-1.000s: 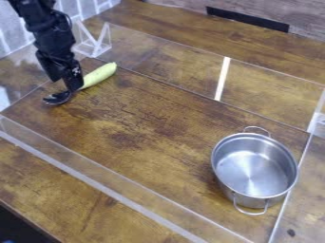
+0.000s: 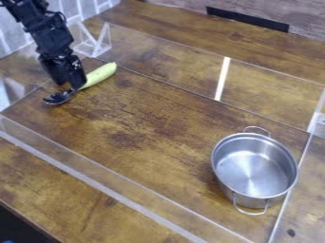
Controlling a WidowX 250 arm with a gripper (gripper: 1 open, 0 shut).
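Note:
My black gripper (image 2: 68, 78) reaches down from the upper left and sits low at the left side of the wooden surface, beside a pale yellow-green corn cob (image 2: 97, 74). A dark, shiny spoon-like object (image 2: 56, 99) lies just below the fingers, partly hidden by them. Whether the fingers are open or closed around anything is too small and dark to tell.
A steel pot (image 2: 254, 169) with two handles stands at the lower right. Clear plastic walls border the wooden table (image 2: 152, 133), whose middle is bare. A white strip (image 2: 223, 78) is at the upper right.
My gripper has shifted slightly around the same spot beside the cob and dark object. The pot has not moved.

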